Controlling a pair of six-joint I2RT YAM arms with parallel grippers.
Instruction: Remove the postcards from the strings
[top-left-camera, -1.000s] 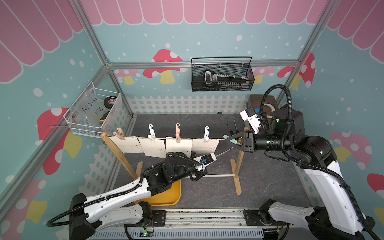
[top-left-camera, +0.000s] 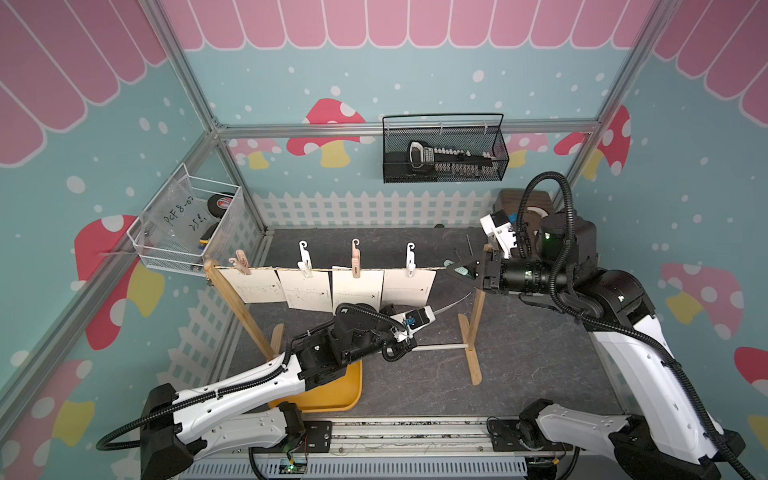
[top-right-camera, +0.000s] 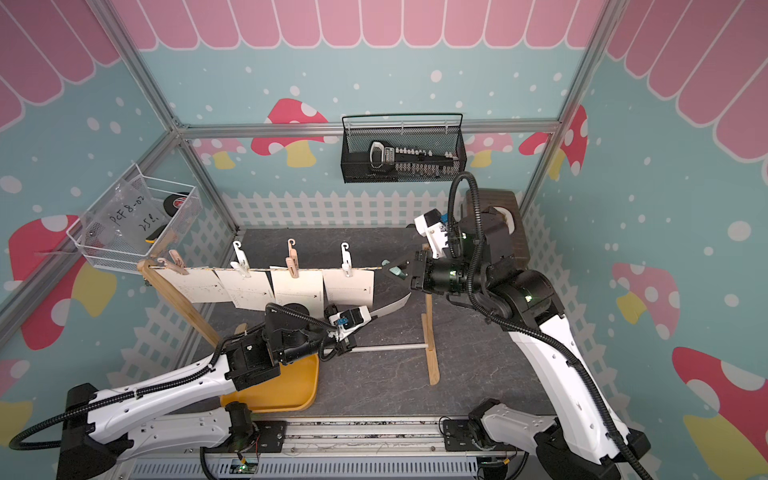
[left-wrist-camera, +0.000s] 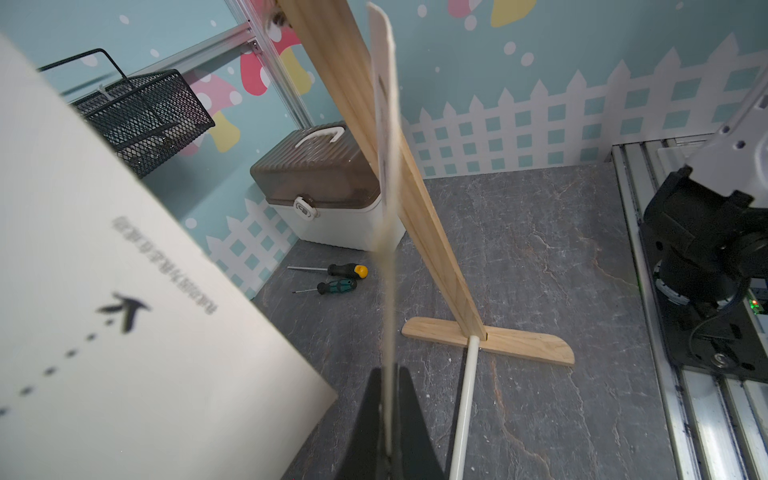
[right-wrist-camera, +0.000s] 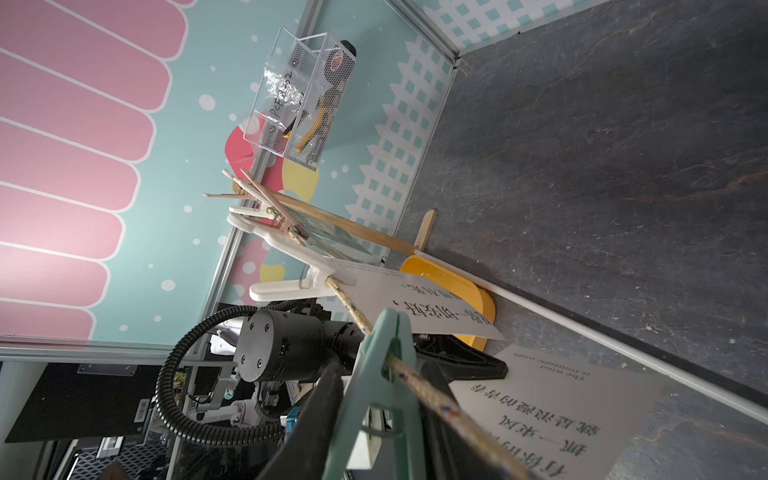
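Observation:
Several white postcards (top-left-camera: 408, 288) hang in a row from the string (right-wrist-camera: 444, 406) of a wooden stand, held by white and pinkish clothespins (top-left-camera: 356, 260). Toward the string's right end, a green clothespin (right-wrist-camera: 372, 384) still straddles the string. My right gripper (top-left-camera: 464, 270) is part open on its handles. Pinched edge-on in my left gripper is a loose postcard (right-wrist-camera: 560, 408), which hangs below the string on the front side. In the left wrist view another hanging postcard (left-wrist-camera: 136, 304) fills the left side.
A yellow tray (top-left-camera: 340, 392) lies under the left arm. The stand's right post (left-wrist-camera: 424, 216) is close to the right gripper. Screwdrivers (left-wrist-camera: 340, 272) and a toolbox (left-wrist-camera: 320, 176) sit at the back right. Bare table lies front right.
My right gripper has moved back with the green clothespin, and the string and its hanging cards have shifted back as well. The left gripper has moved only slightly, its postcard with it.

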